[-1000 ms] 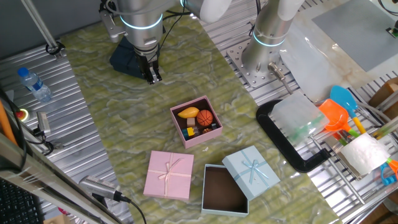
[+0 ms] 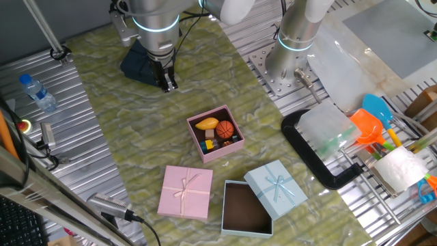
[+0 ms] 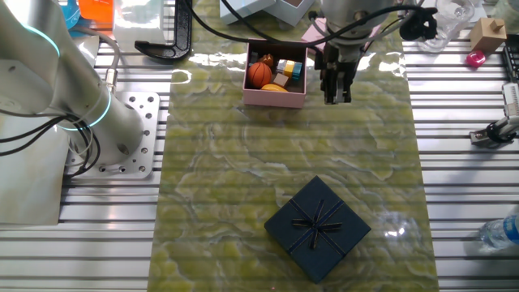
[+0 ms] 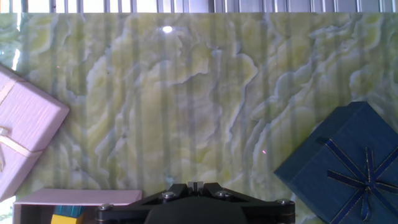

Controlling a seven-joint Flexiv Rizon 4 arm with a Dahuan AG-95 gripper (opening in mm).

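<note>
My gripper (image 2: 170, 88) hangs in the air above the green marbled mat, pointing down. Its fingers meet at the bottom of the wrist view, so it is shut, and nothing shows between them. An open pink box (image 2: 216, 154) holds a yellow fruit-like toy (image 2: 207, 124), a small basketball (image 2: 224, 129) and several little blocks (image 2: 209, 134). The pink lid (image 2: 185, 192) with a ribbon bow lies flat on the mat. Beside it stands an empty light-blue box (image 2: 246, 208), with its lid (image 2: 276, 188) leaning over one corner. A closed dark-blue box (image 3: 318, 229) with a bow sits apart.
A black clamp-like frame (image 2: 305, 152) and a translucent container (image 2: 328, 128) lie off the mat beside the robot base. Orange and blue scoops (image 2: 375, 108) are further right. A water bottle (image 2: 37, 93) lies off the mat's other side. Bare mat separates the dark-blue and pink boxes.
</note>
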